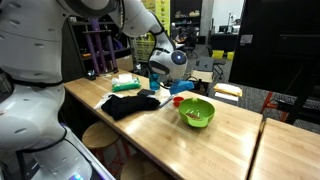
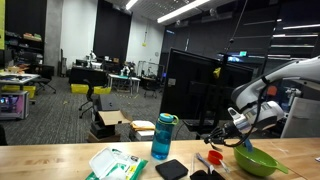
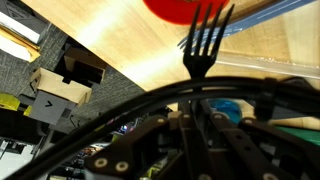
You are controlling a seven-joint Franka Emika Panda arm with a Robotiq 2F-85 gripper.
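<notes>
A dark fork [image 3: 204,50] rises from my gripper in the wrist view, its tines pointing up the frame. The fingers are shut on its handle. Just beyond the tines lies part of a red cup [image 3: 172,8], with a utensil lying on the table beside it. In exterior view 1 the red cup [image 1: 178,100] stands beside the green bowl [image 1: 197,113], and my arm hangs behind them, to the left. Exterior view 2 shows the gripper [image 2: 214,137] above and near the red cup [image 2: 207,154]; the fork is too small to make out clearly there.
A blue bottle [image 2: 163,137] stands on the table, with a green packet [image 2: 132,160] near it. Dark cloth-like items [image 1: 130,104] lie to the left in exterior view 1. The table's near right part is clear. Stools [image 1: 100,135] stand by its near edge.
</notes>
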